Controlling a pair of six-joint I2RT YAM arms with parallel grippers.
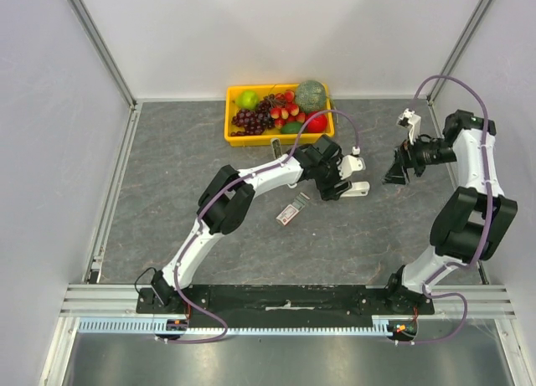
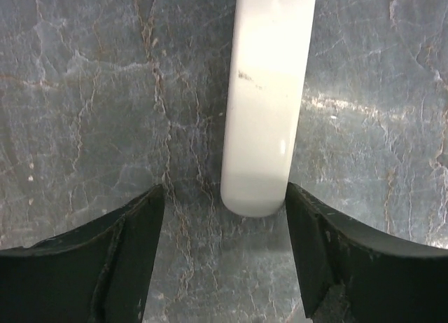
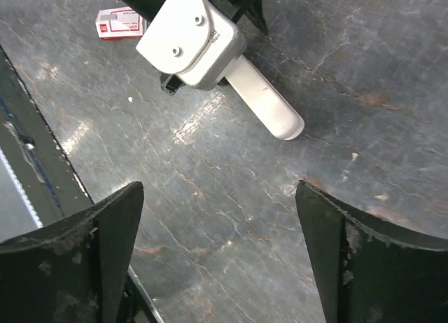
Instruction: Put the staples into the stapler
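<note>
The white elongated piece (image 2: pixel 267 113), apparently the stapler or part of it, lies on the grey table. My left gripper is low over its near end, part open, the right finger at or against it. In the top view the left gripper (image 1: pixel 333 185) hides part of this piece (image 1: pixel 358 190). A small red-and-white box (image 1: pixel 289 212) (image 3: pixel 120 22), probably staples, lies left of it, by a small grey strip (image 1: pixel 301 200). My right gripper (image 1: pixel 398 168) stands open to the right, nothing between its fingers.
A yellow tray of fruit (image 1: pixel 231 131) stands at the back. A narrow dark object (image 1: pixel 276 150) lies just in front of it, partly hidden by the left arm. The table's left half and front are clear.
</note>
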